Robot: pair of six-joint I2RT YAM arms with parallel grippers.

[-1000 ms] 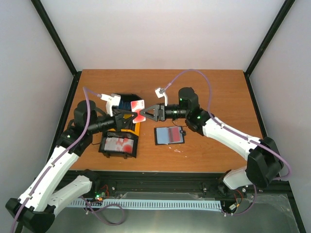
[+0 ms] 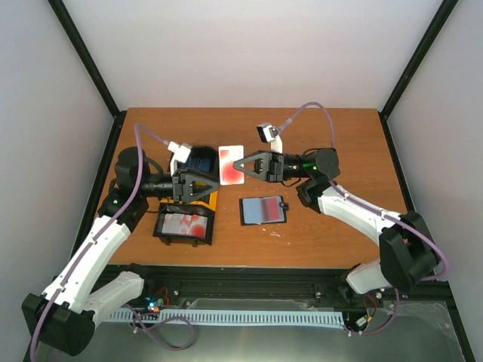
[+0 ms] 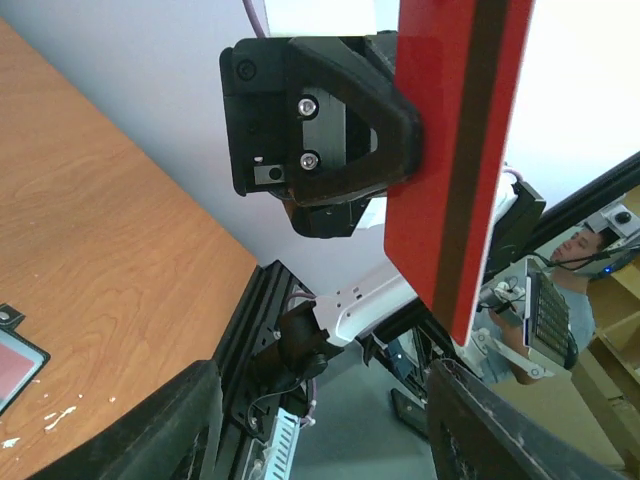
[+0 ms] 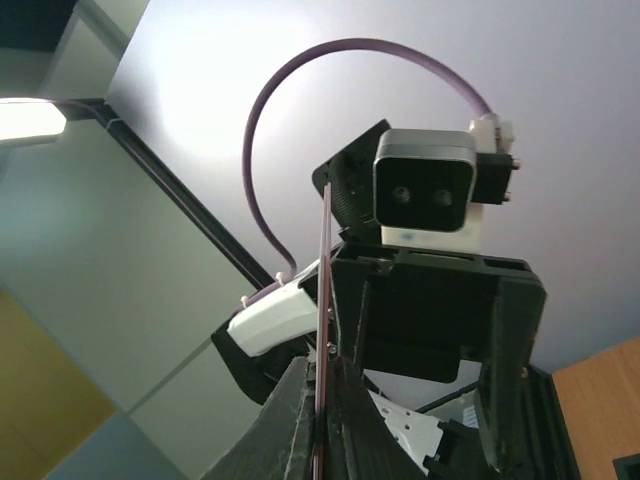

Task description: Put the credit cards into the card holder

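Observation:
A red and white card (image 2: 232, 165) is held up over the table by my right gripper (image 2: 238, 164), whose fingers pinch its right side. In the right wrist view the card (image 4: 323, 300) shows edge-on between the fingers. The left wrist view has its red face (image 3: 450, 150) with a dark stripe. My left gripper (image 2: 216, 183) stands just left of the card, part open, with empty space between its fingers. The card holder (image 2: 263, 210) lies open and flat on the table below the right gripper, with clear sleeves and a reddish part inside.
Beneath the left arm, a black box (image 2: 161, 228) holds red and white cards (image 2: 184, 224) in its near compartment. Small white scraps (image 2: 275, 234) lie in front of the holder. The table's right side (image 2: 347, 234) is free.
The right gripper has carried the card to the right, away from the left gripper. Earlier the left fingers were at the card's left edge; now they are apart from it.

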